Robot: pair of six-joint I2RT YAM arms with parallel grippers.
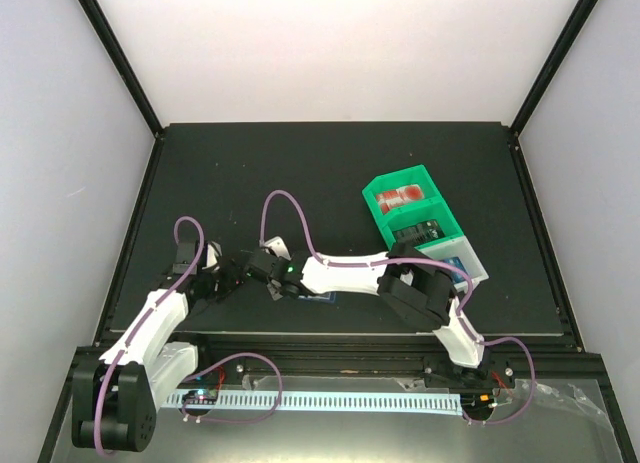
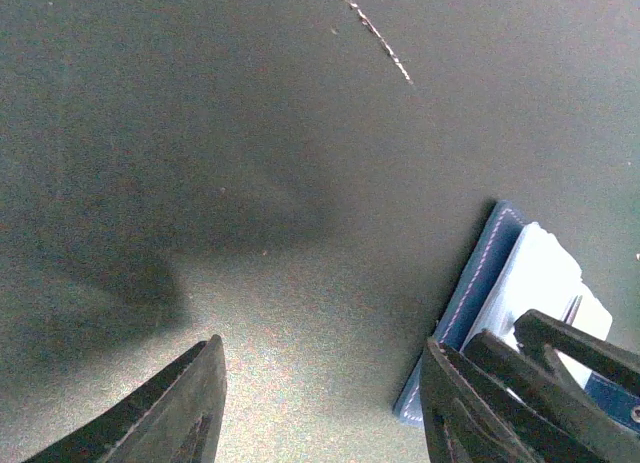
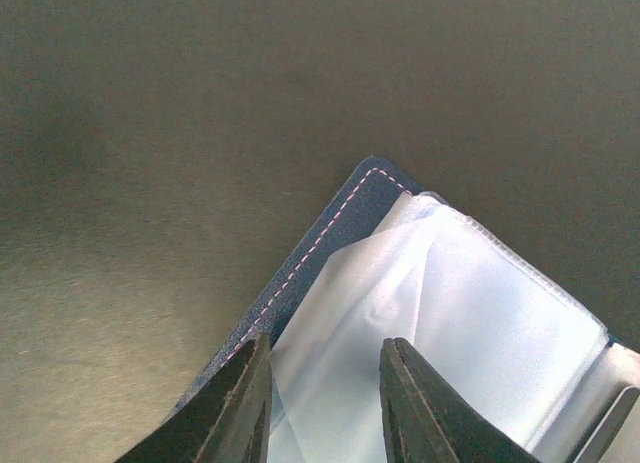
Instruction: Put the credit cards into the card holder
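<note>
The card holder (image 3: 335, 283), dark blue with stitched edge and clear plastic sleeves, lies on the black mat, mostly hidden under my right arm in the top view. My right gripper is over its sleeves, part open, with plastic visible between the fingertips. My left gripper is low over the mat beside the holder (image 2: 475, 283); its fingertips look apart with bare mat between them in the wrist view, so its state is unclear. I cannot make out any credit card at the holder.
A green bin (image 1: 430, 188) with red and dark items stands at the right, beside a white compartment (image 1: 470, 263) holding blue items. The back and left of the mat (image 1: 230, 158) are clear.
</note>
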